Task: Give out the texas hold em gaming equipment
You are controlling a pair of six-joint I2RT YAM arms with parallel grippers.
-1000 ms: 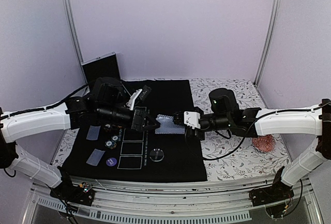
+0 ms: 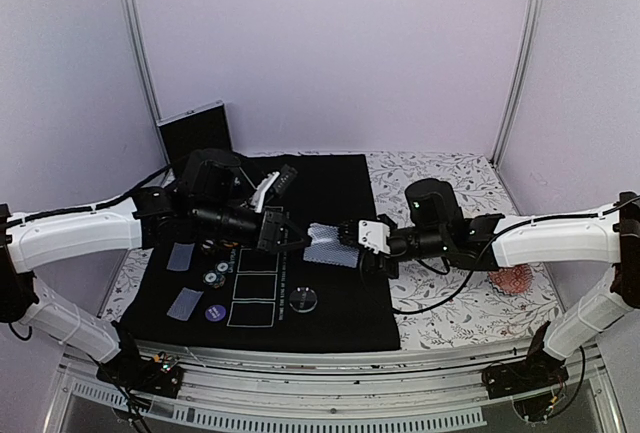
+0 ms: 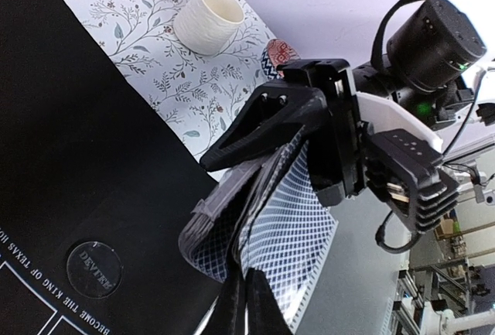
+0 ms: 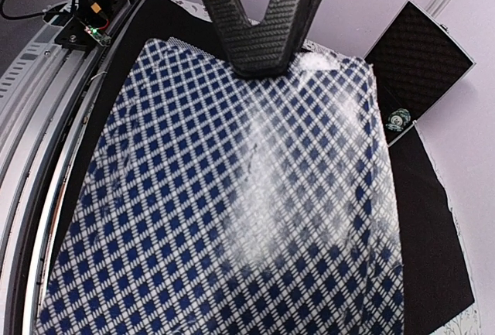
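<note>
My right gripper [image 2: 352, 235] is shut on a deck of blue-and-white checked cards [image 4: 232, 196], held above the black mat [image 2: 335, 325]. In the left wrist view the cards [image 3: 286, 227] are fanned apart, bent and spread at the near end. My left gripper is shut, its fingertips right at that near edge; whether a card corner sits between them cannot be told. Two checked cards lie flat on the mat's left side, a nearer card [image 2: 185, 303] and a farther card [image 2: 180, 257]. A clear dealer disc [image 3: 94, 270] rests beside the printed white boxes.
Left of the boxes lie a purple chip [image 2: 215, 313] and small chips [image 2: 210, 278]. An open black case [image 2: 195, 133] stands at the back left. On the floral cloth are a white cup [image 3: 207, 22] and a patterned bowl [image 3: 277, 56]. The mat's front right is clear.
The cards, chips and disc on the mat have stayed put.
</note>
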